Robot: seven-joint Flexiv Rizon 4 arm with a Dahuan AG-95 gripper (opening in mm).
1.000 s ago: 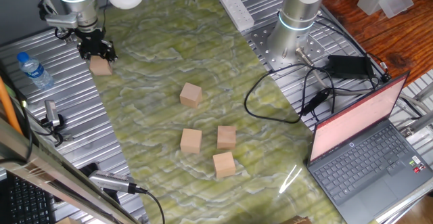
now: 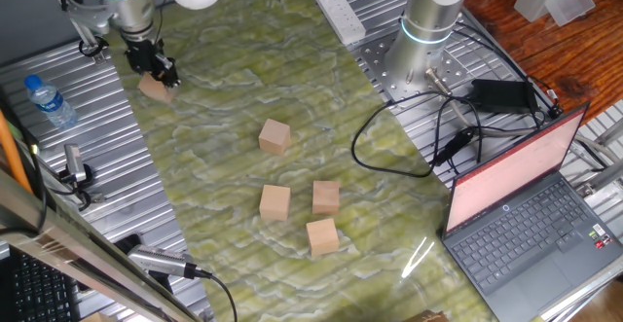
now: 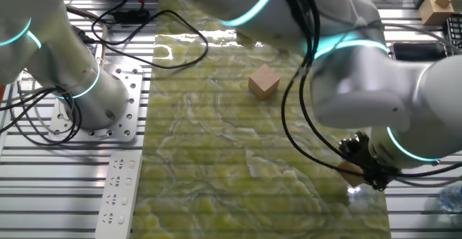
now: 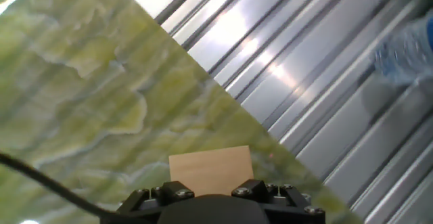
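Observation:
A wooden cube is at the far left end of the green marbled mat, close to the mat's edge, with my gripper shut on it. From the wrist view, the cube's pale face shows just beyond and between the black fingers; its lower part is hidden. In the second exterior view the same cube is partly covered by the gripper and cables. Whether it touches the mat cannot be told. Separate wooden cubes rest on the mat: one near the middle, and three lower down.
A water bottle stands on the slatted metal table left of the mat. Right of the mat are a power strip, my own arm's base, a looped black cable and a laptop. The mat's upper middle is clear.
My gripper has shifted slightly right and turned, and the cube has moved and rotated along with it. The other cubes lie where they were.

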